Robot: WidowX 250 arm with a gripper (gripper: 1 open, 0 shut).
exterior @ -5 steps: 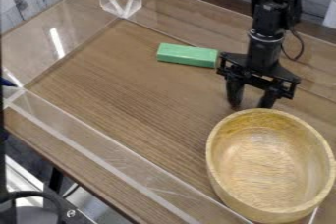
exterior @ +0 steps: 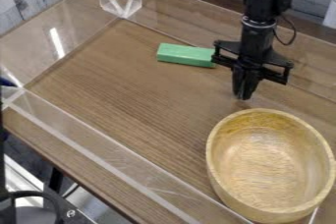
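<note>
My gripper (exterior: 245, 86) points down at the wooden table in the upper right, with its fingertips close together low over the bare wood and nothing visible between them. Just left of it lies a green block (exterior: 182, 55). Below it, in the bottom right, stands a large tan bowl (exterior: 218, 164), empty.
Clear plastic guides (exterior: 121, 0) stand at the back left corner. The left and middle of the wooden table (exterior: 105, 81) are bare. Dark cables and hardware show beyond the lower left edge.
My gripper has moved up in the view, away from the bowl and a little toward the green block. The block and bowl have stayed in place.
</note>
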